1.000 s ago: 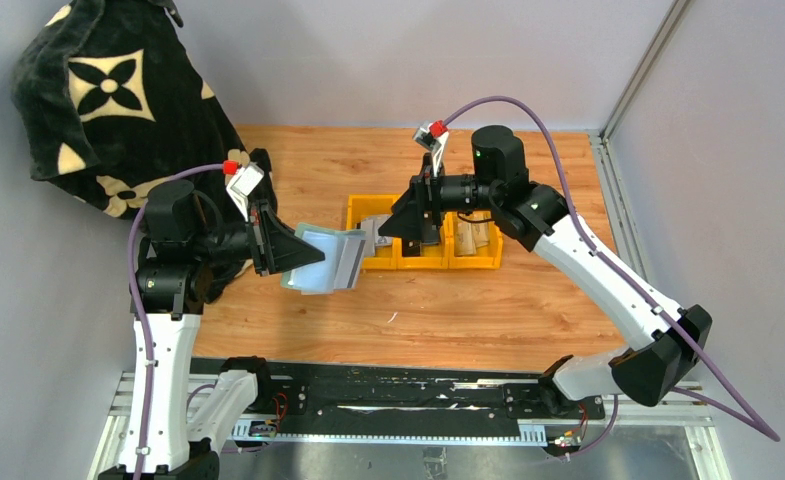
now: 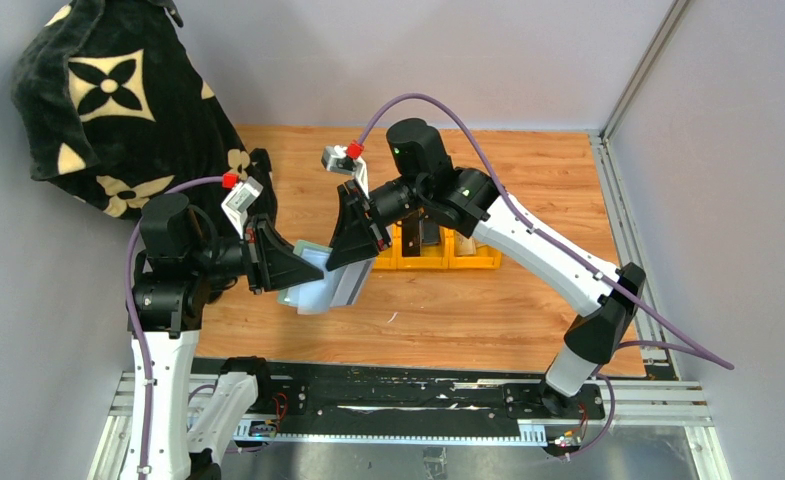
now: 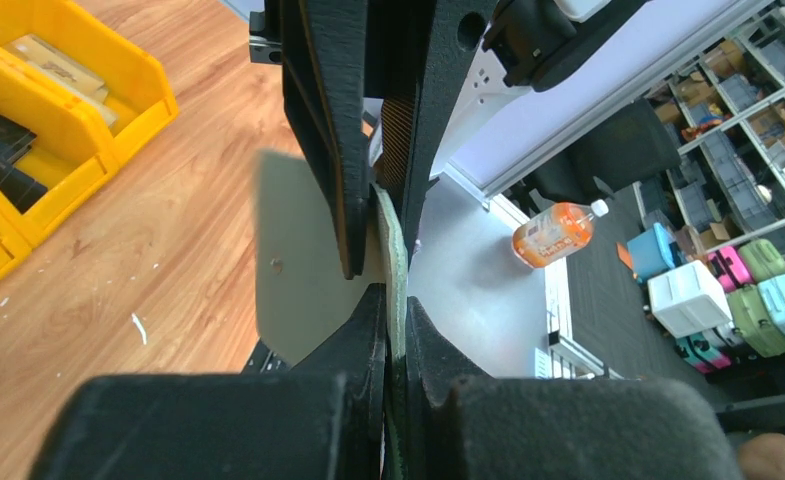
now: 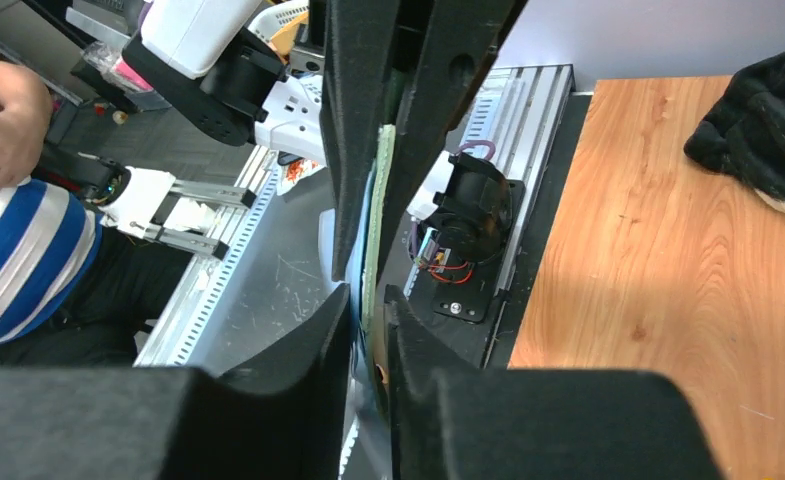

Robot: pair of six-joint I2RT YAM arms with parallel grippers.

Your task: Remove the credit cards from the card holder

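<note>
The card holder [image 2: 313, 292], pale blue with a green edge and a grey-striped leaf, is held up above the table between the two arms. My left gripper [image 2: 320, 274] is shut on its left side, and in the left wrist view the holder's thin edge [image 3: 395, 260] runs between the fingers. At the holder's upper right, my right gripper [image 2: 330, 262] has its fingers on either side. In the right wrist view the holder's edge [image 4: 376, 220] passes between those fingers with little gap; whether they press on it cannot be told. A beige leaf [image 3: 308, 265] fans out beside the holder.
Yellow bins [image 2: 423, 262] stand behind the right gripper, holding dark and pale boxes. A black patterned cloth [image 2: 118, 110] hangs at the back left, near the left arm. The table's front right [image 2: 508, 320] is clear.
My right gripper has come left from over the bins to the holder, and its fingers have drawn closer together. The left gripper has stayed nearly in place, shut on the holder.
</note>
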